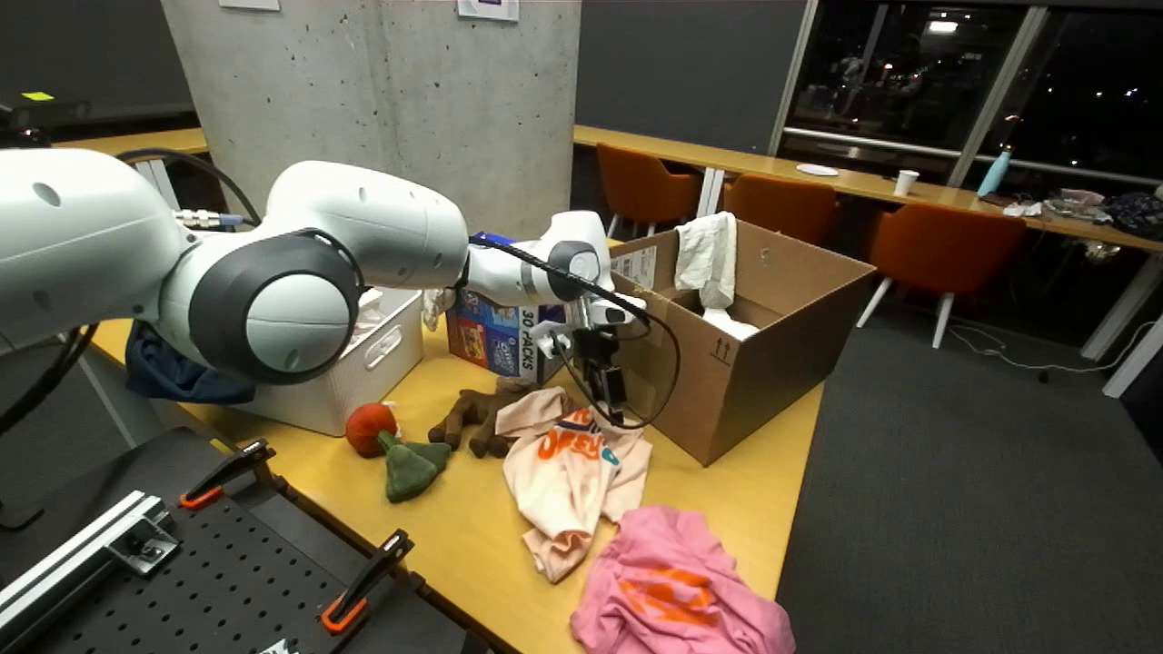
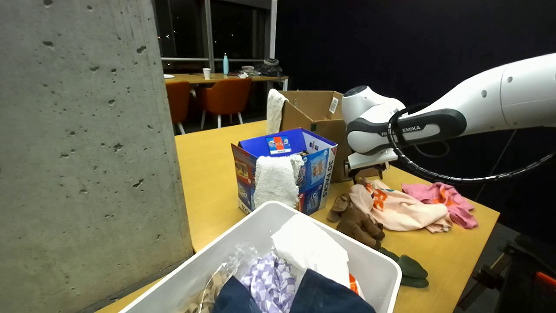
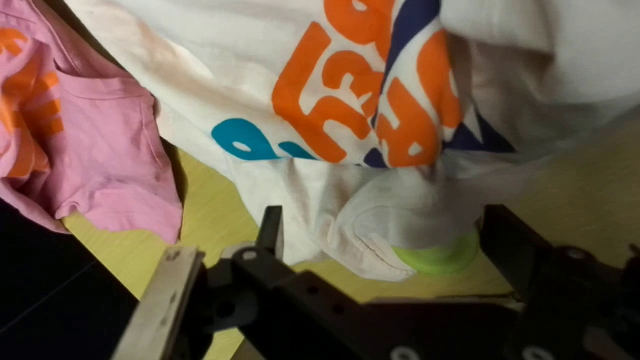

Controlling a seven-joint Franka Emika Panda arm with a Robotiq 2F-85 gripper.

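My gripper is open over the far end of a cream shirt [image 3: 198,90] with orange and blue print. Between its spread fingers, in the wrist view, lie a fold of the shirt and a lime-green rounded thing [image 3: 441,257], partly covered by the cloth. Nothing is clamped. Exterior view 1 has the gripper [image 1: 611,394] low beside the cardboard box [image 1: 698,365], at the shirt's box-side end; whether its tips touch the cloth cannot be told. A crumpled pink shirt [image 1: 681,589] with orange print lies nearer the table's corner.
A brown plush [image 1: 476,419], a red ball-like toy [image 1: 371,427] and a green plush [image 1: 414,469] lie left of the cream shirt. Behind stand a snack carton [image 2: 318,174] and a white bin [image 2: 388,274] holding cloths. Bare table [image 1: 480,545] shows in front.
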